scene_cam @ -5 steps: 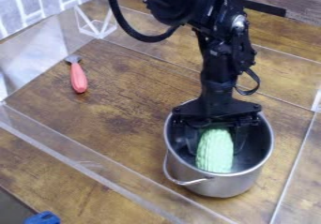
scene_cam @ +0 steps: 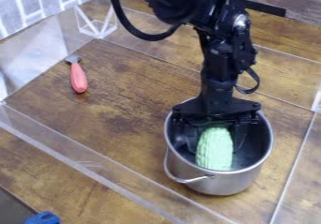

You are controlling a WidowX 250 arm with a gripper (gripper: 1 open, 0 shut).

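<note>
A steel pot point(scene_cam: 226, 179) with a thin handle stands on the wooden surface at the lower right. In it lies a pale green ridged object point(scene_cam: 215, 148), like a corn cob or cabbage. My black gripper point(scene_cam: 213, 125) reaches down into the top of the pot, over the upper end of the green object. Its fingers are dark and partly hidden, so I cannot tell whether they are open or shut on it.
A red-handled utensil point(scene_cam: 78, 75) lies at the upper left. A blue object point(scene_cam: 41, 217) is at the bottom left corner. Clear walls edge the wooden surface point(scene_cam: 113, 125), which is mostly free left of the pot.
My gripper has risen very slightly; the pot and the green object look almost unchanged.
</note>
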